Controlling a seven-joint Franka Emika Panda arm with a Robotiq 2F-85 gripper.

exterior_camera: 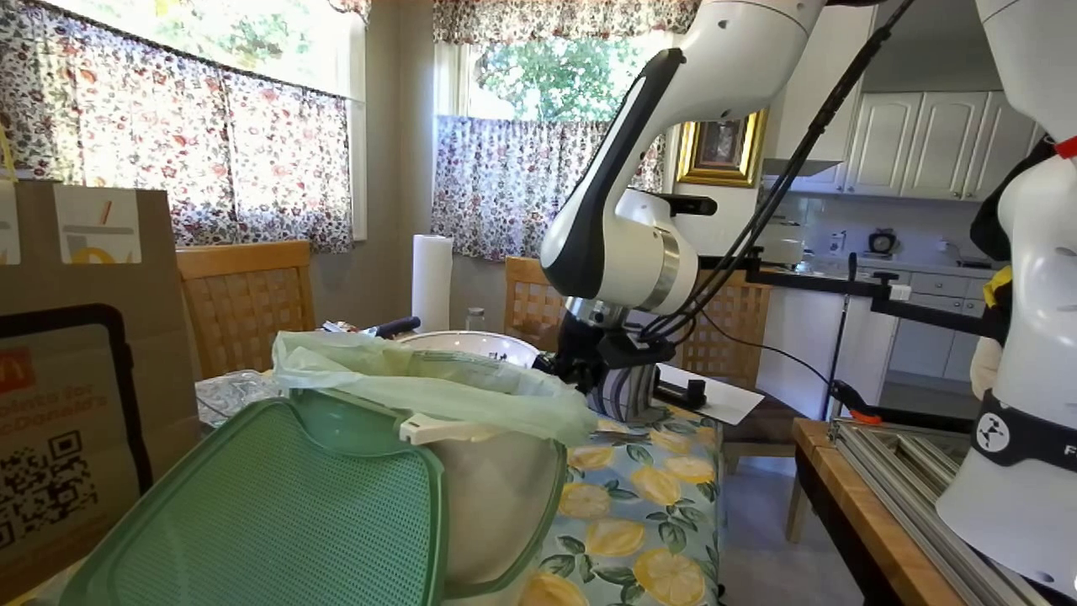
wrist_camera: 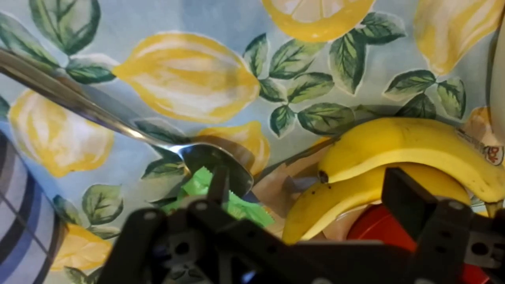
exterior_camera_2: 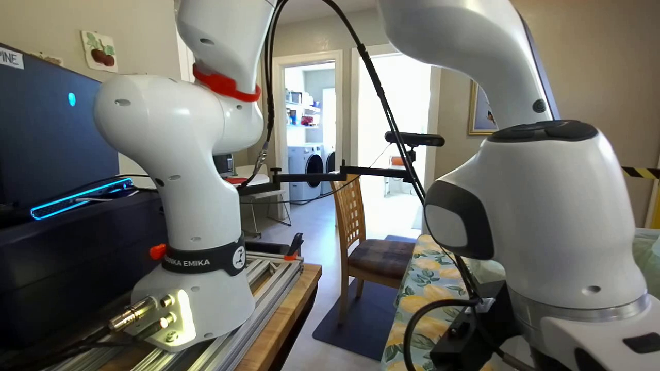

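Note:
My gripper stands open above the table, its two dark fingers wide apart with nothing held between them. Close by the left finger (wrist_camera: pixel 218 187) lies a crumpled green wrapper (wrist_camera: pixel 248 210), partly hidden by the gripper. A metal spoon (wrist_camera: pixel 113 124) reaches in from the left, its bowl beside the wrapper. Beyond the right finger are yellow bananas (wrist_camera: pixel 402 142), and a red object (wrist_camera: pixel 383 227) shows below them, mostly covered. In exterior view 1 the gripper (exterior_camera: pixel 565 375) is behind the green liner, next to a striped object; its fingertips are hard to make out there.
A green bin lid (exterior_camera: pixel 283 505) and a bin with a pale green liner (exterior_camera: pixel 434 389) fill the near table. Behind them stand a white bowl (exterior_camera: pixel 469 347) and a paper towel roll (exterior_camera: pixel 432 283). The striped object (exterior_camera: pixel 628 392) is close to the gripper. Lemon-print cloth lies bare at front right.

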